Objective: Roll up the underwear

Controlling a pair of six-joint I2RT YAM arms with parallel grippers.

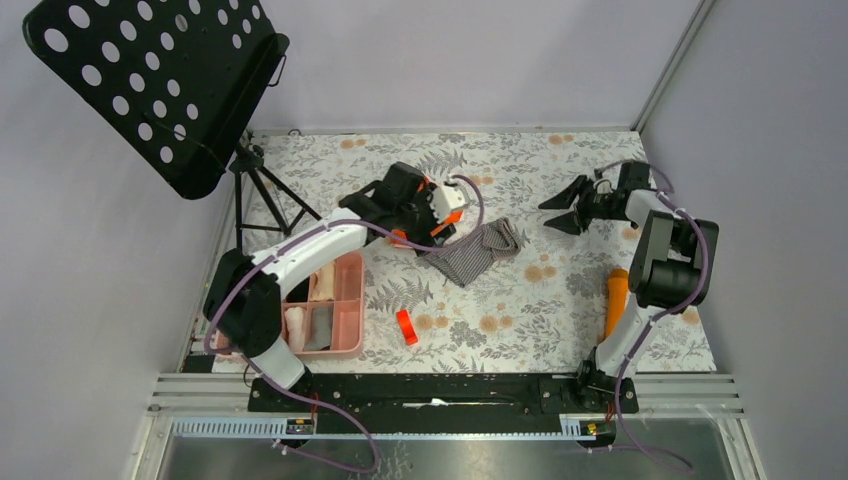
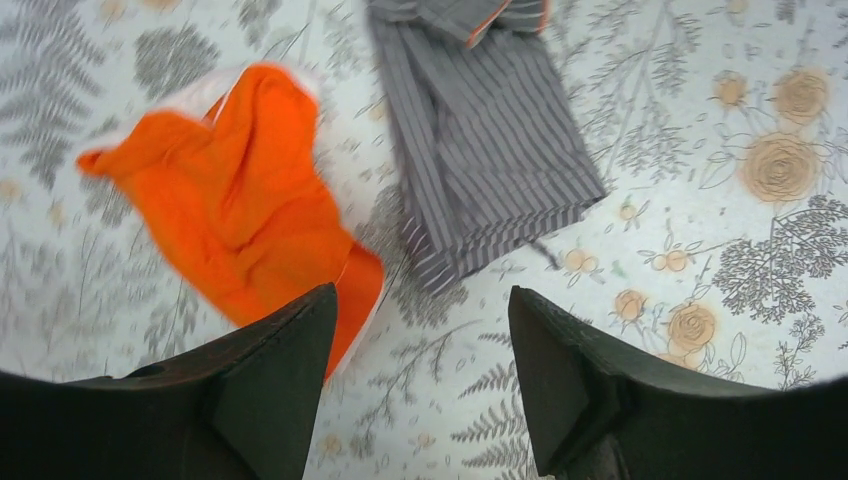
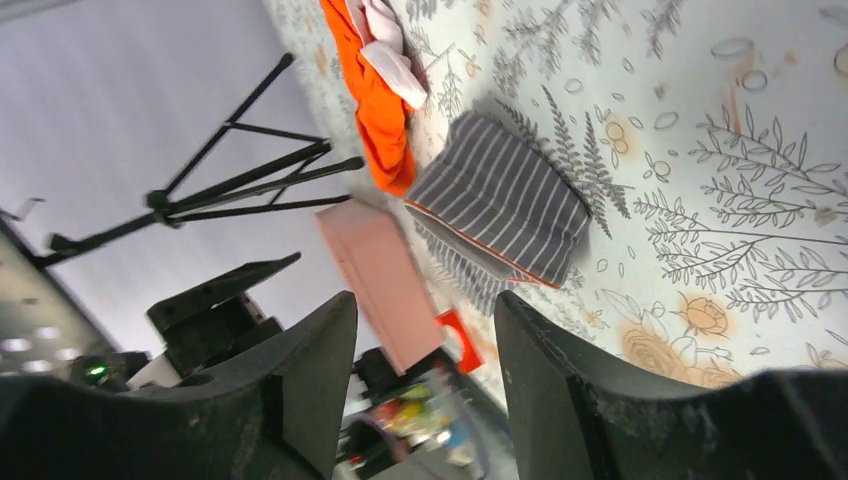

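Grey striped underwear lies rumpled near the middle of the table, part of it folded over. An orange garment lies beside it, mostly under the left arm in the top view. My left gripper hangs open above the two garments, nothing between its fingers. My right gripper is off to the right of the grey underwear, raised and open, empty.
A pink divided box with rolled garments stands at the front left. A red object lies at the front. An orange cylinder lies at right. A black stand is at back left.
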